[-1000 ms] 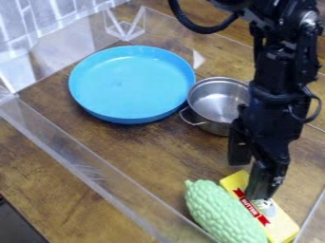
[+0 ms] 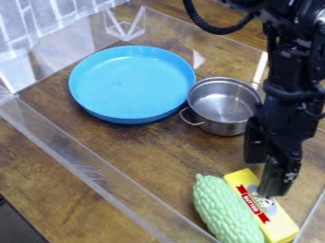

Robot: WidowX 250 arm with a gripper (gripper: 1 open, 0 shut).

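Observation:
My black gripper (image 2: 267, 163) reaches down on the right, open, just above a yellow box (image 2: 276, 216) with a red label. A pale green bumpy vegetable toy (image 2: 226, 211) lies to the left of the box, at the bottom of the view. Whether the fingers touch the box is hard to tell.
A blue plate (image 2: 127, 81) lies at the upper left on the wooden table (image 2: 89, 157). A steel pot (image 2: 222, 104) stands behind the gripper, right of the plate. Clear walls edge the workspace. The left-middle of the table is free.
My gripper and arm have shifted slightly to the right over about the last second. The green toy appears slightly shifted too; plate and pot are unchanged.

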